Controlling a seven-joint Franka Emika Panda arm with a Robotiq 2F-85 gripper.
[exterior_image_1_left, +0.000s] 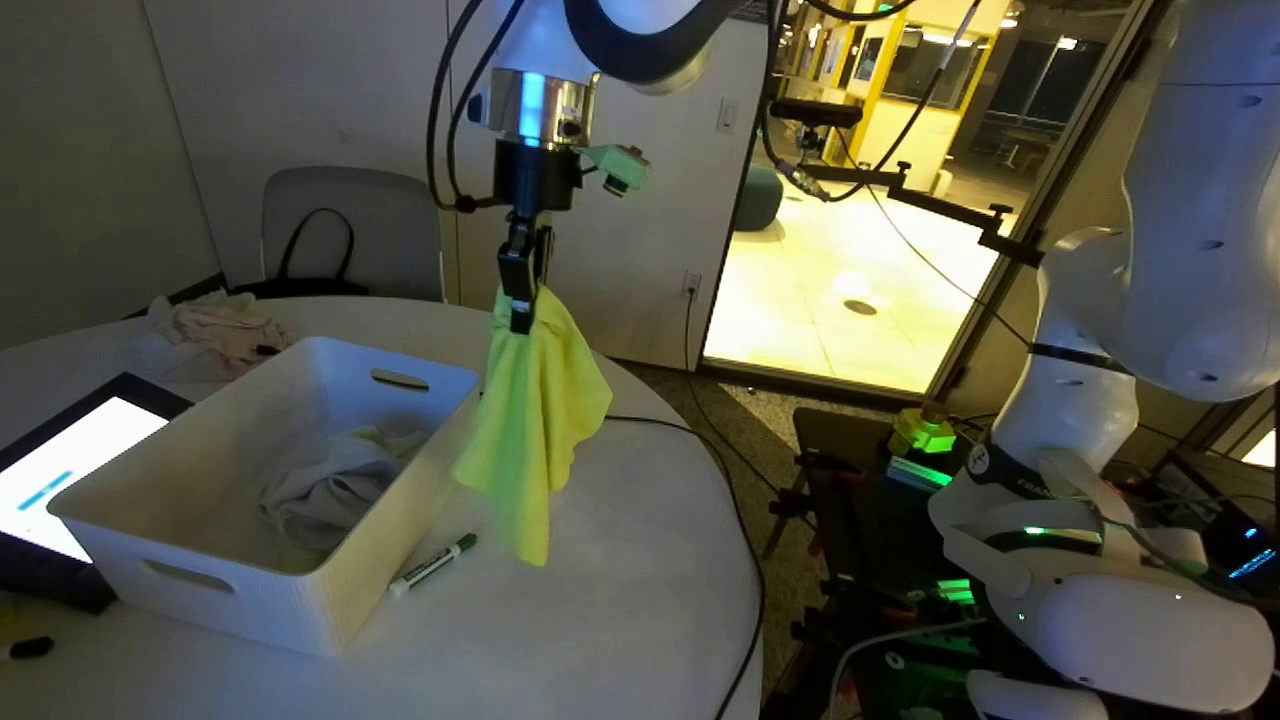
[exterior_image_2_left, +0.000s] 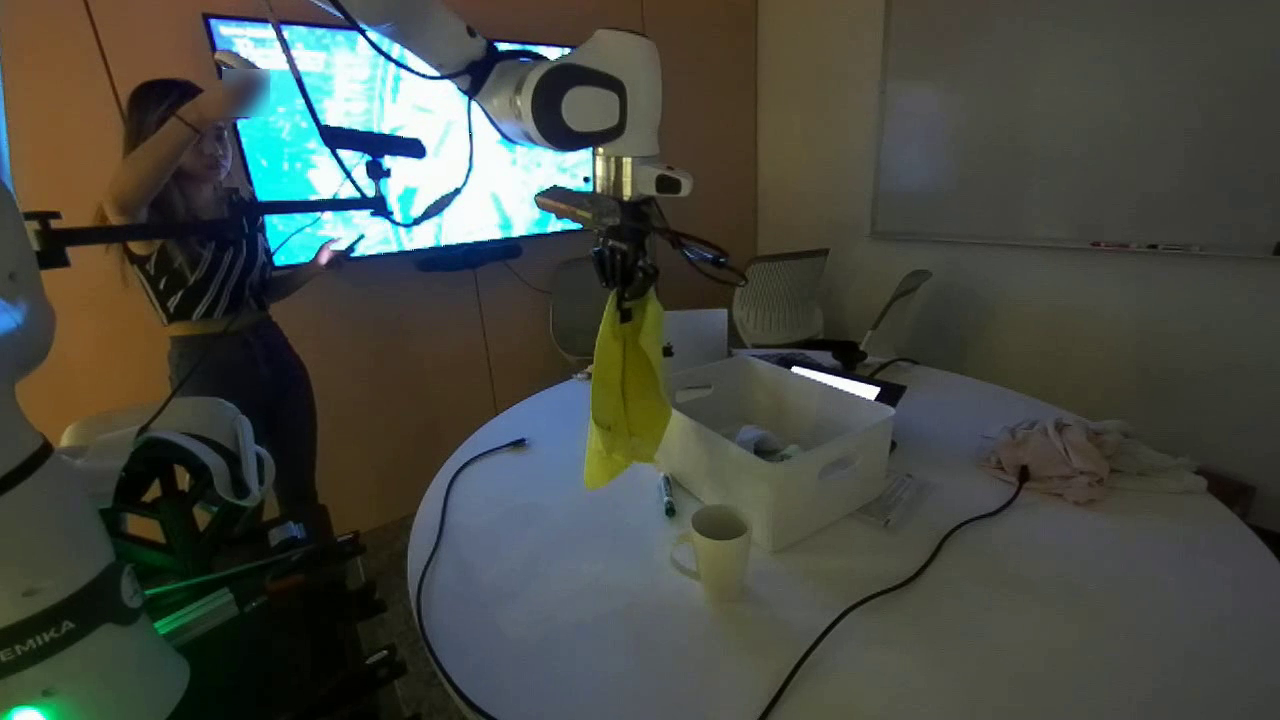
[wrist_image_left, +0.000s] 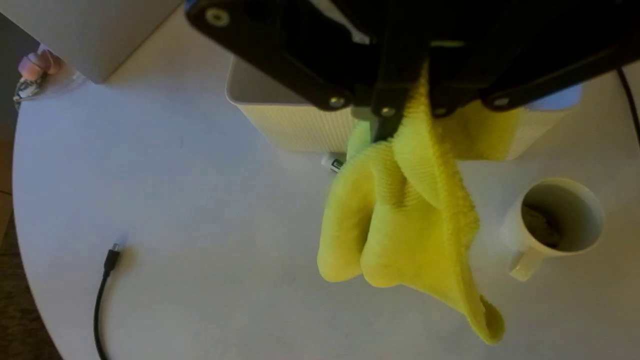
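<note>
A yellow cloth hangs from my gripper, which is shut on its upper end. In exterior view 1 the cloth drapes just right of the white bin, in the air over the table. Exterior view 2 shows the cloth beside the bin, its lower corner hanging clear. From the wrist, folds of the cloth fill the space under the gripper and cover part of the bin's side. Inside the bin lies a crumpled greyish cloth.
A green-capped marker lies beside the bin. A white mug stands close to it. Black cables cross the table. A lit tablet and a pinkish cloth pile lie on other sides. A person stands behind.
</note>
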